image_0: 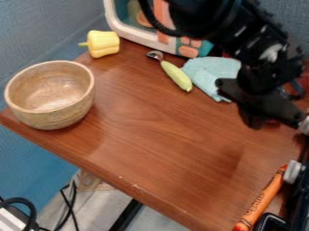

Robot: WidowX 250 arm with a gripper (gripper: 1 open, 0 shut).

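Observation:
The black gripper (259, 108) hangs low at the right side of the table, beside a light blue cloth (205, 74); its fingertips are dark and partly hidden, and whether they hold anything I cannot tell. Some red shows behind the arm at the right edge. A wooden bowl (50, 95) sits at the left. A pale green corn-like toy (178, 75) lies by a metal spoon (154, 55), and a yellow pepper-like toy (101, 43) stands at the back left.
A toy kitchen set (133, 24) stands at the back. An orange crayon-like object (259, 203) lies along the front right edge. The middle of the wooden table (145, 144) is clear.

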